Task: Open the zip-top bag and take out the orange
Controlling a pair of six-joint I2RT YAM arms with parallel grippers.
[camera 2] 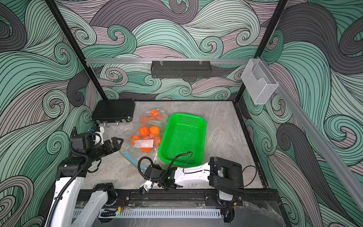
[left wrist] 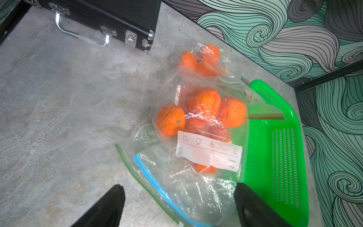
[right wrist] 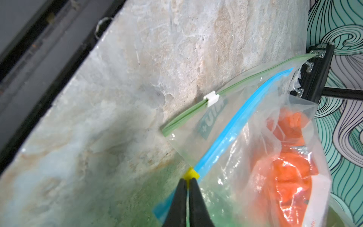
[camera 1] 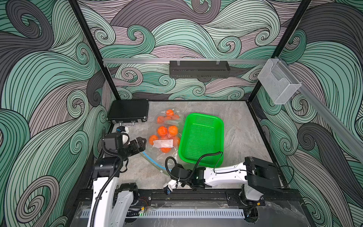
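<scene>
A clear zip bag (left wrist: 211, 187) lies flat, several oranges (left wrist: 204, 104) inside under a white label. Along its mouth run a blue strip (left wrist: 157, 185) and, outside that, a green strip (left wrist: 132, 170). The right wrist view shows a yellow slider (right wrist: 191, 174) on the blue strip and a white slider (right wrist: 211, 98) on the green one. My right gripper has its fingers close together at the yellow slider; whether they grip it is unclear. Left of the bag, my left gripper hangs open and empty, its fingers spread wide.
A green basket (camera 1: 221, 140) stands against the bag's right side. Behind lies another clear bag of oranges (camera 1: 169, 112). A black case (camera 1: 128, 109) fills the back left corner. Bare table lies right of the basket.
</scene>
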